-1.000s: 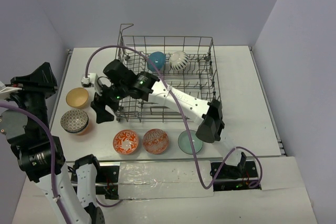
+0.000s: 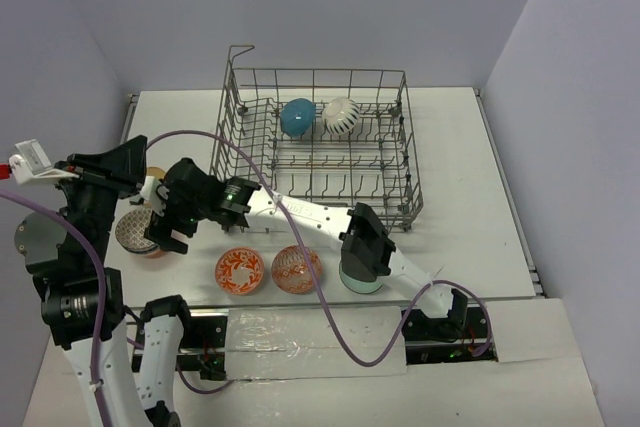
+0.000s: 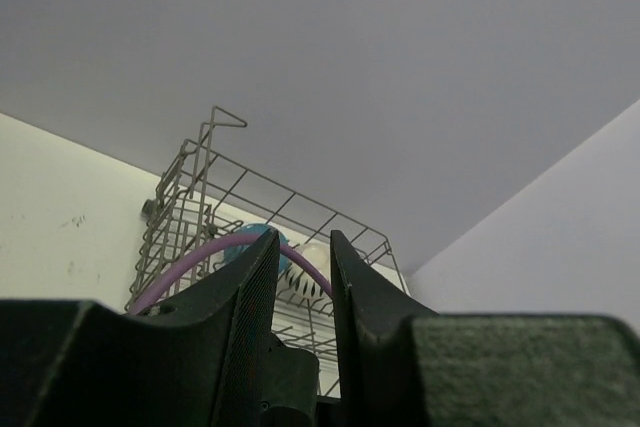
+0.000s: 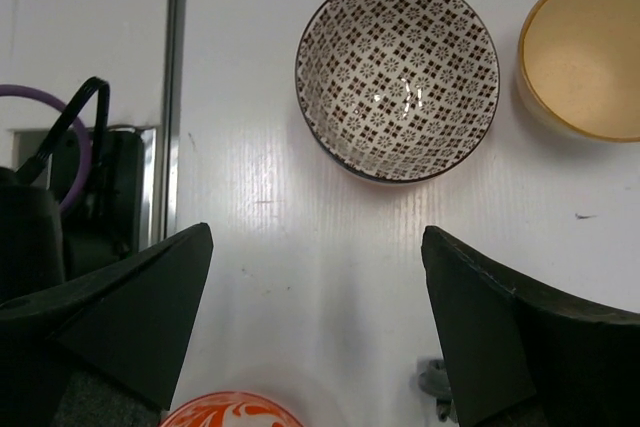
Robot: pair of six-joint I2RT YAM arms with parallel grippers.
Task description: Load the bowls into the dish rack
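Note:
In the top view the wire dish rack (image 2: 405, 147) holds a blue bowl (image 2: 298, 117) and a white striped bowl (image 2: 341, 115) along its back. A brown-patterned bowl (image 2: 132, 231) sits at the left, with the tan bowl (image 4: 590, 57) beyond it, mostly hidden by the arms from above. Two orange-red bowls, one (image 2: 240, 270) left of the other (image 2: 297, 269), stand in front of the rack, and a green bowl (image 2: 358, 283) is partly covered. My right gripper is open and empty, short of the patterned bowl. Raised at far left, my left gripper is open and empty.
My right arm (image 2: 320, 215) crosses low over the rack's front, its purple cable looping above. Bare white counter (image 2: 465, 187) lies right of the rack. Grey walls (image 2: 580, 127) close in both sides and the back.
My right arm has swung left, bringing its gripper beside the patterned bowl and covering part of the green one. My left gripper has shifted right, now hiding much of the tan bowl.

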